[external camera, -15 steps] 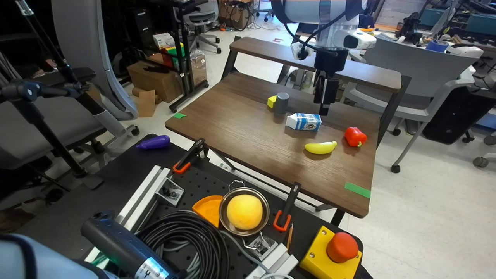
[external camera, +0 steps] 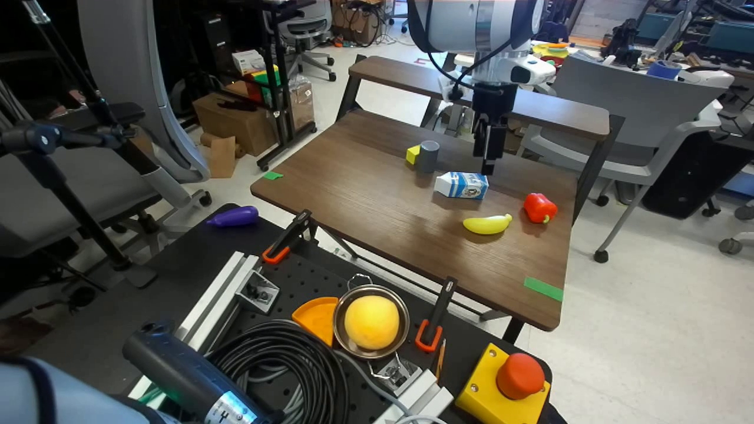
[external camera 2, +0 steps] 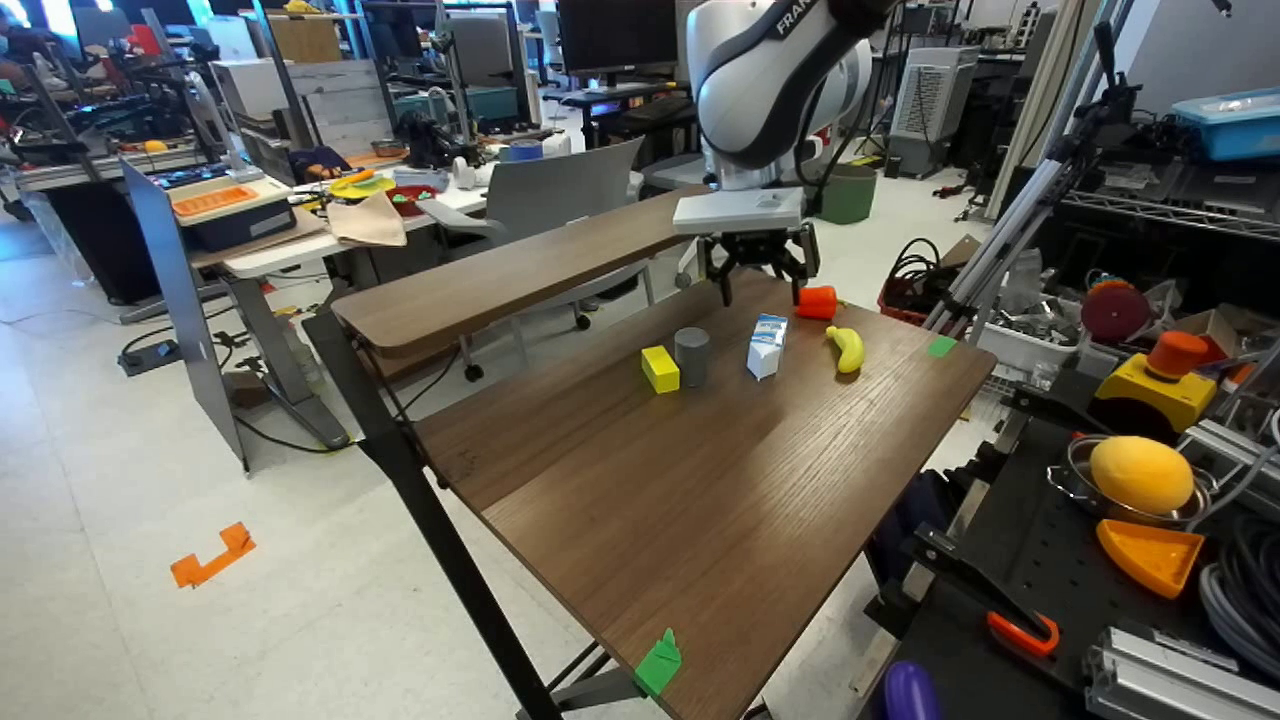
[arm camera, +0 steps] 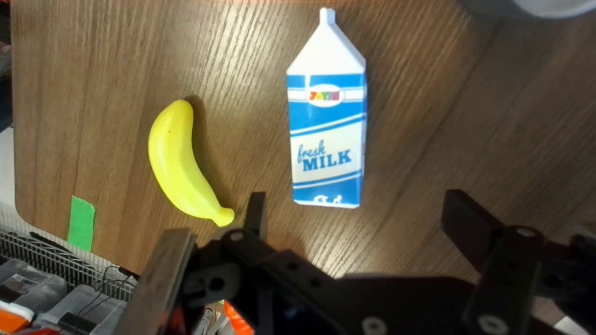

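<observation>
My gripper stands open above the table, its dark fingers wide apart with only bare wood showing between them. Just beyond the fingertips in the wrist view, a blue and white milk carton [arm camera: 327, 137] lies on its side, its spout end pointing away. To its left rests a yellow banana [arm camera: 181, 162], whose stem end comes close to the left finger. A red pepper [external camera: 540, 208] sits near the table's right side in exterior view 1. A grey cylinder [external camera 2: 691, 356] stands upright beside a yellow block [external camera 2: 660, 370].
The wooden table [external camera 2: 624, 504] has a wide clear area away from the objects. A raised shelf [external camera 2: 516, 270] runs along one long side. Off the table, a black cart holds a metal pan [external camera: 400, 332] with a yellow ball and a red-topped emergency button [external camera: 521, 376].
The arm and gripper have shifted slightly to the left in exterior view 1. The objects on the table have not moved.
</observation>
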